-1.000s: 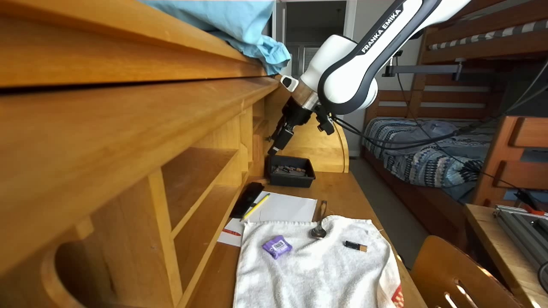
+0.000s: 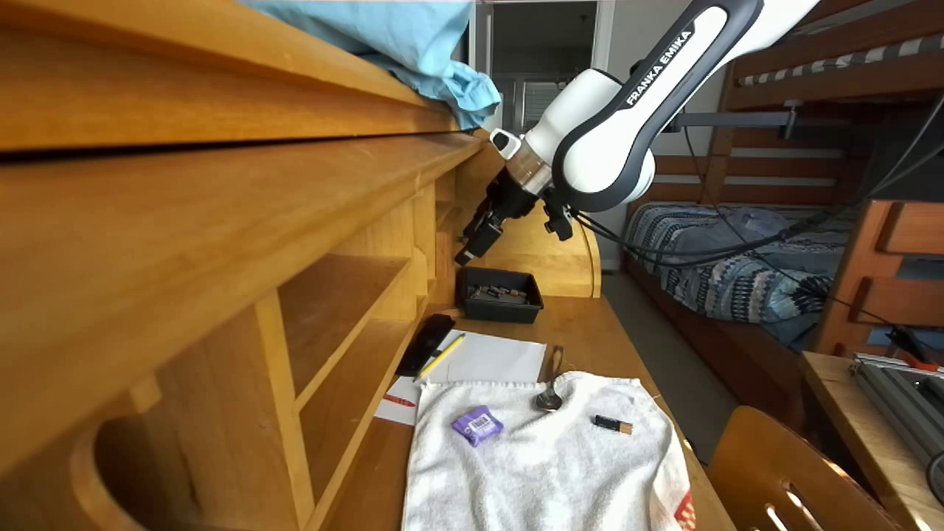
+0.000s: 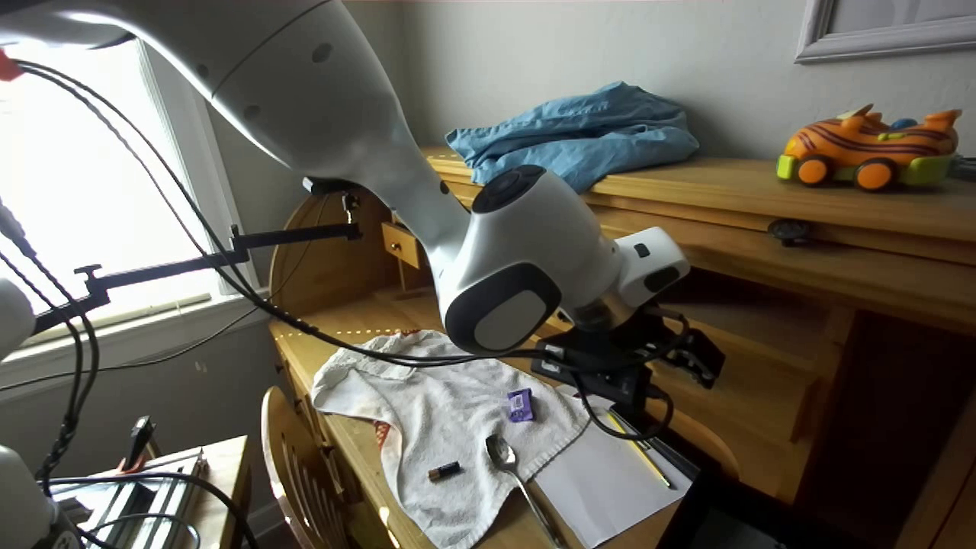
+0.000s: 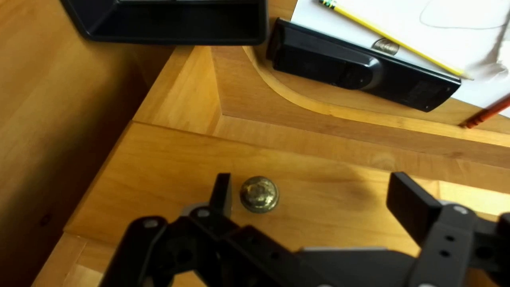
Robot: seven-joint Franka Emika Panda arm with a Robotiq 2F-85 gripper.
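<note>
In the wrist view my gripper stands open, facing a small wooden drawer front point(image 4: 325, 191). A round brass knob point(image 4: 259, 194) on that front shows between the fingers, close beside the left one; whether they touch cannot be told. In exterior view 1 the gripper point(image 2: 464, 257) is above and just left of the black tray point(image 2: 502, 310), close to the cubby wall of the desk. Exterior view 2 has the gripper point(image 3: 709, 366) partly behind its own mount and cables, against the shelving.
A black stapler-like object point(image 4: 354, 67), a yellow pencil point(image 4: 392, 36) and white paper point(image 2: 500, 355) lie near the cubbies. On the white towel point(image 2: 531, 478) are a purple packet point(image 2: 478, 425), a battery point(image 2: 612, 425) and a spoon's bowl point(image 2: 549, 401). The wooden ledge point(image 2: 265, 195) overhangs the desk.
My gripper has shifted slightly left toward the cubby wall, and the arm's wrist has dropped a little to the right. The objects on the desk have not moved.
</note>
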